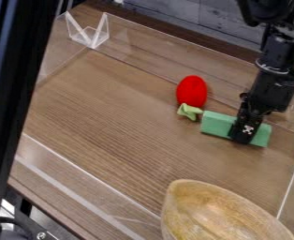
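Note:
A green block (220,125) lies on the wooden table at the right, with the black gripper (247,124) down on it, shut on its right part. Just left of the block sits a small light-green piece (188,111), and behind that a red oval object (192,91). The gripper's fingertips are partly lost against its dark body.
A beige oval bowl (218,214) stands at the front right. A clear, V-shaped plastic piece (88,32) is at the back left. The table (112,122) is clear at the middle and left. A dark wall (187,19) runs along the back.

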